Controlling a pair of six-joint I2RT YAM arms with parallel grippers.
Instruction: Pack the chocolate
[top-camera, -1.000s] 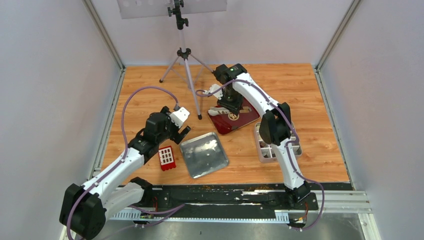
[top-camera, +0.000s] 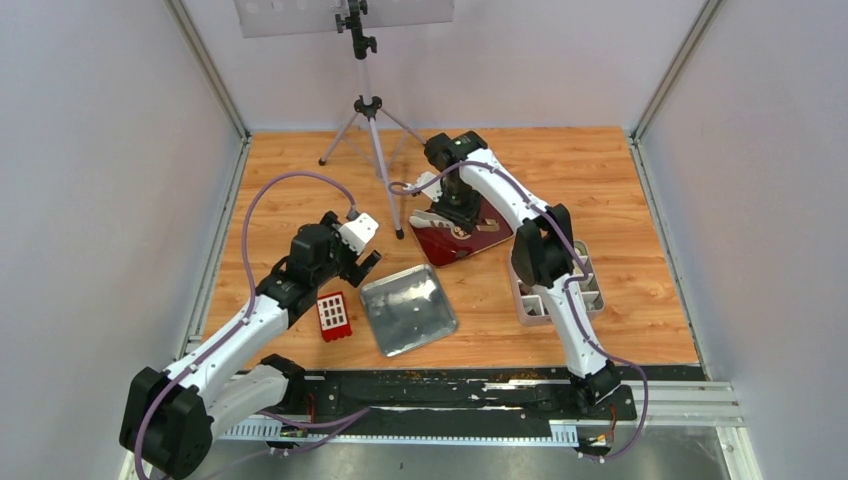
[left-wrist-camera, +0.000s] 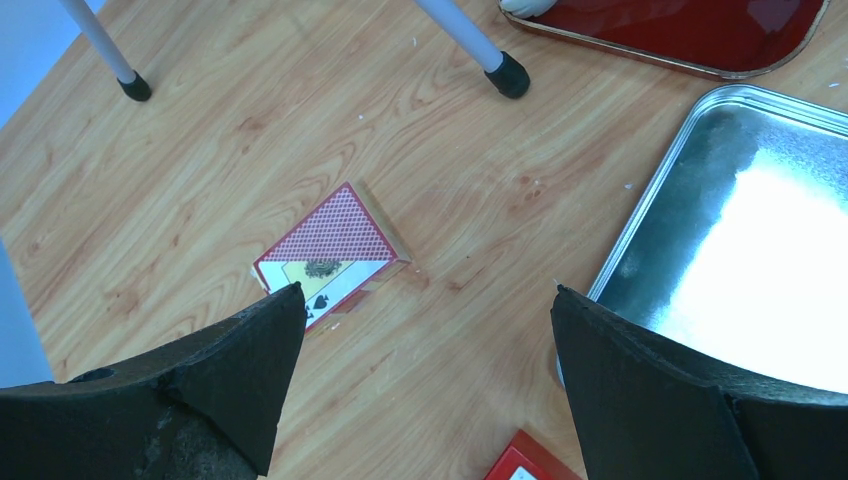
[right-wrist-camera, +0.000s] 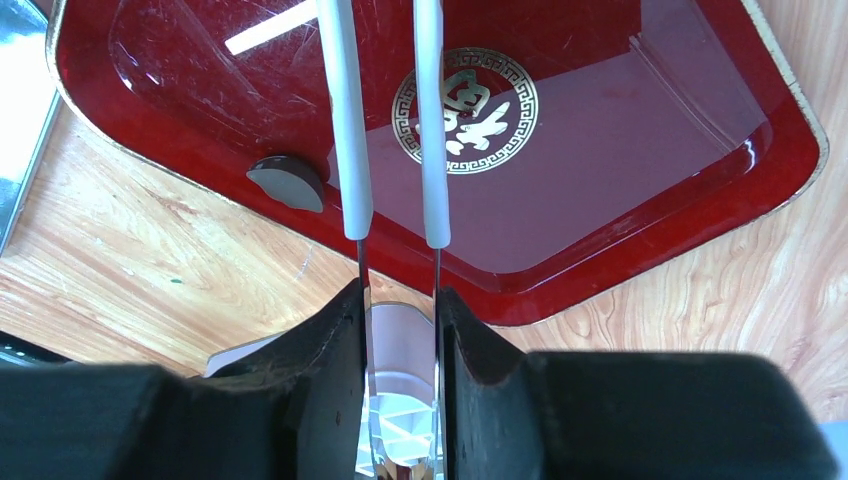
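Observation:
My right gripper is over the dark red tray (right-wrist-camera: 620, 250), with two long pale tong arms (right-wrist-camera: 345, 130) between its fingers and reaching across the tray; its fingers are partly closed. A small dark half-round piece (right-wrist-camera: 285, 182) lies in the tray. My left gripper stands open and empty beside the silver tray (left-wrist-camera: 650, 200). A red box with a white grid (top-camera: 333, 317) lies left of the silver tray.
A pink compartment box (top-camera: 535, 315) sits right, partly hidden by my right arm. A tripod (top-camera: 372, 130) stands at the back. A card-patterned box (left-wrist-camera: 325, 240) lies on the wood before my left gripper.
My right gripper has shifted slightly toward the left and down in the top view, with the tongs. The left arm is unmoved.

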